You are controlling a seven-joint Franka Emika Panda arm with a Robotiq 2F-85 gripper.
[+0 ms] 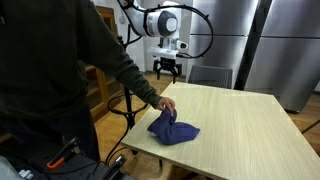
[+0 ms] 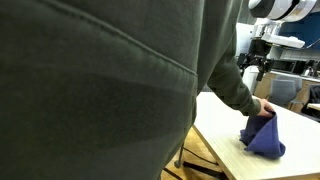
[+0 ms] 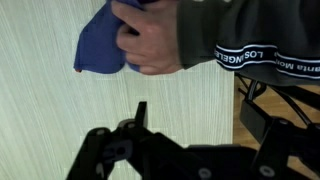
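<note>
A dark blue cloth (image 1: pixel 174 130) lies crumpled near the front left of the pale table, with a person's hand (image 1: pixel 166 104) on its raised top. In the wrist view the cloth (image 3: pixel 101 40) is at the upper left, partly covered by the hand (image 3: pixel 152 38). My gripper stands open, its two fingers wide apart and only table and floor showing between them. It hangs beyond the table's far left end in exterior view 1, well away from the cloth. Exterior view 2 also shows the cloth (image 2: pixel 264 136) gripped at its top by the person's fingers.
The person's dark sleeve (image 1: pixel 115 65) reaches in from the left and blocks much of exterior view 2. Most of the table (image 1: pixel 240 125) to the right of the cloth is bare. A grey chair (image 1: pixel 210 77) stands behind the table's far edge.
</note>
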